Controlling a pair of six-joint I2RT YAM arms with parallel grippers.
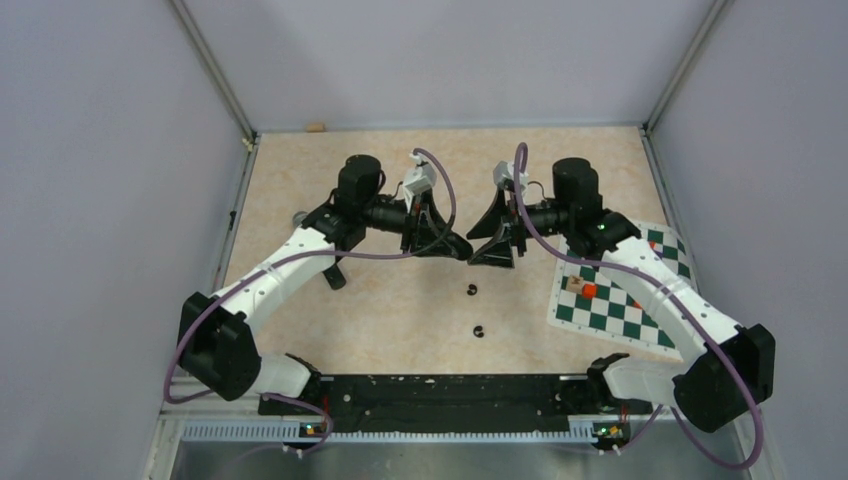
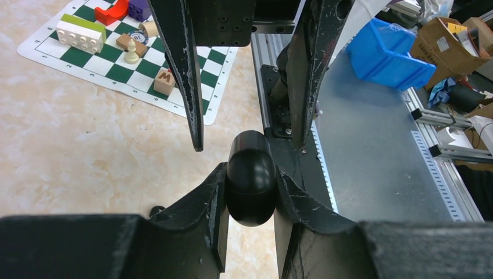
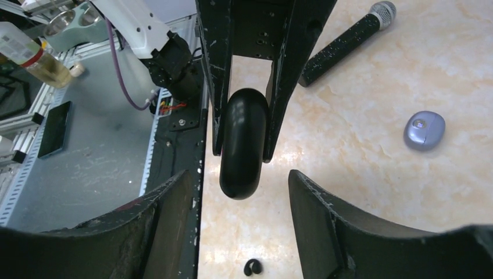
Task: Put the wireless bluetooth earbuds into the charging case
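Between the two arms, above the table, the black charging case (image 1: 459,246) is gripped by my left gripper. It looks like a smooth rounded capsule; no open lid shows. Facing it, my right gripper is part open, its fingers (image 3: 325,212) spread on either side of the case (image 3: 241,151) without touching it as far as the right wrist view shows. Two small black earbud spots lie on the table: earbuds (image 1: 472,290) under the grippers and earbuds (image 1: 478,331) closer to the front edge.
A chessboard (image 1: 600,315) with blocks and a pawn covers the table's right side. A black microphone (image 3: 349,46) and a grey-purple mouse-like object (image 3: 424,131) lie on the left side. The front middle of the table is mostly bare.
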